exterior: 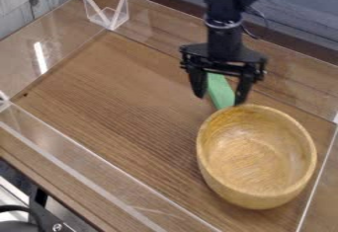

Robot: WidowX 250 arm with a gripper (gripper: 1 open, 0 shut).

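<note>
The black gripper (222, 83) hangs over a green object (218, 92) on the wooden table (106, 108), its fingers open on either side of that object. Whether they touch it is hard to tell. A large yellow bowl (255, 155) stands just in front, at the right.
A clear wire-like holder (106, 9) stands at the back left. The left and middle of the table are bare. The table's edge runs along the lower left, with dark cables beyond it.
</note>
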